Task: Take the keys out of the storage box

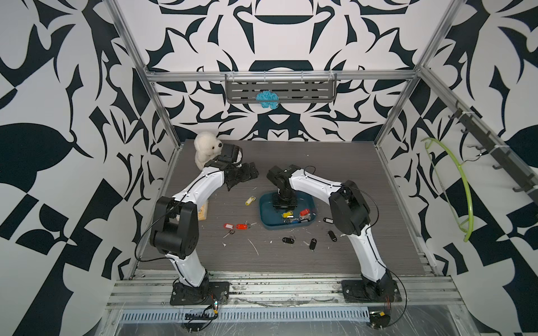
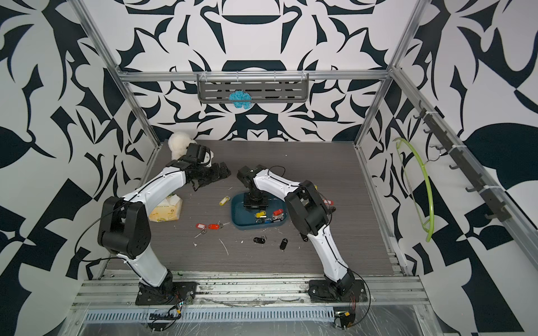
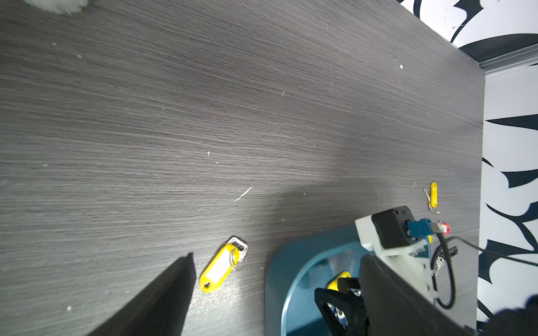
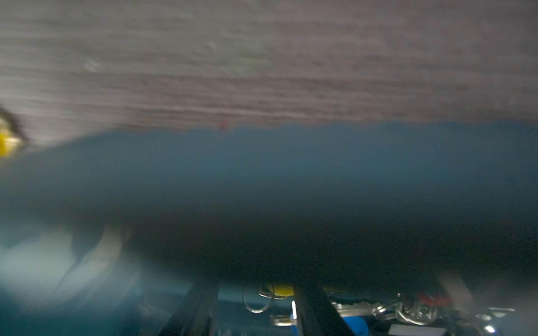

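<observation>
The blue storage box [image 1: 267,219] stands at the middle of the table. Inside it lie keys with yellow tags [image 1: 287,214], red tags [image 1: 304,212] and some blue ones. My right gripper reaches down into the box near its far side. Its fingers [image 4: 319,313] stand apart; a ring and a yellow tag [image 4: 280,290] show in or behind the gap, and no grip on them is visible. My left gripper hangs open and empty over the table, left of the box. Below it lies a yellow-tagged key [image 3: 219,268] outside the box.
Red-tagged keys [image 1: 242,226] lie left of the box, and several black key fobs [image 1: 288,240] in front and to the right. A white plush toy [image 1: 207,146] sits at the back left, with a yellowish block [image 2: 166,209] before it. The back right of the table is clear.
</observation>
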